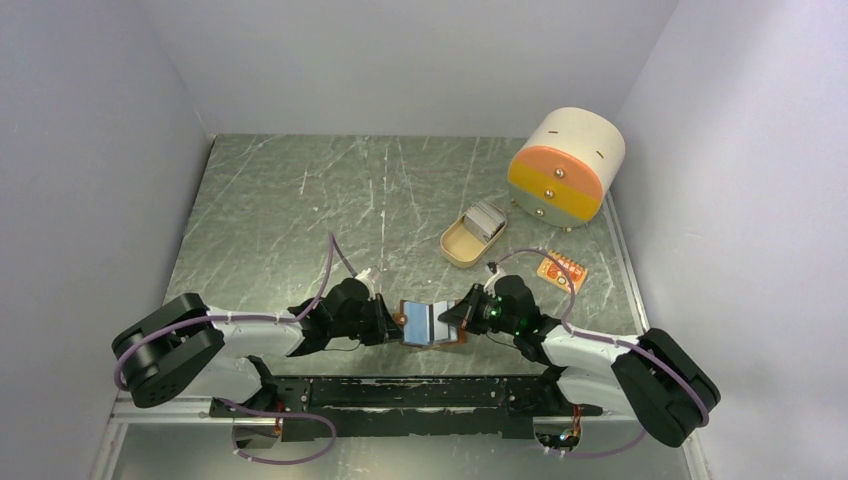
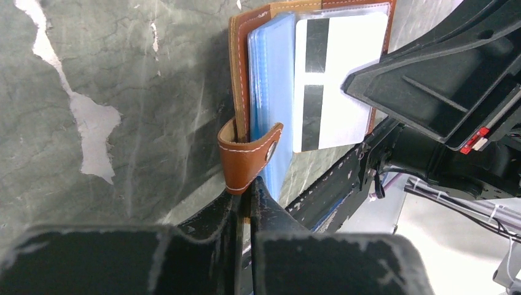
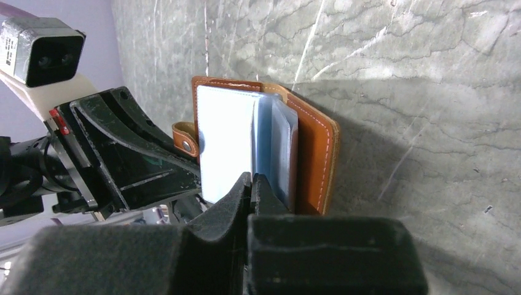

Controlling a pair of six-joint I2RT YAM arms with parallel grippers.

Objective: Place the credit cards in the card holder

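Note:
The brown leather card holder (image 2: pixel 239 67) lies spread near the table's front, its clear bluish sleeves (image 2: pixel 270 74) showing. My left gripper is shut on the holder's snap strap (image 2: pixel 246 161) at the left side. On the right half lies a white card (image 2: pixel 344 61) with a black stripe, apparently within a clear sleeve. Over that half, my right gripper is shut, its tips against the pale sleeve stack; nothing thick shows between them. More cards (image 1: pixel 486 221) stand in a beige tray (image 1: pixel 460 246) behind the holder.
A rounded cabinet (image 1: pixel 566 165) with coloured drawers stands at the back right. An orange-and-white packet (image 1: pixel 562 270) lies to the right of the tray. The table's left and back areas are otherwise clear.

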